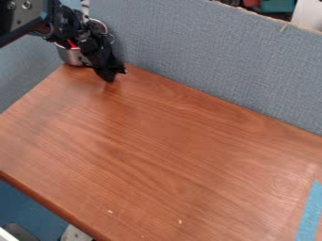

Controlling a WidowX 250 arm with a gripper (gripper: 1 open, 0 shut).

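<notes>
My black gripper (111,72) reaches in from the top left and hangs low over the back left corner of the wooden table, its fingers shut; I see nothing between them. Behind it stands a steel pot (71,56) with some red showing at its top, mostly hidden by the gripper and arm.
The wooden table (164,151) is bare across the middle and front. A grey padded wall (214,66) runs along the back edge. A strip of blue tape (310,212) lies at the right front.
</notes>
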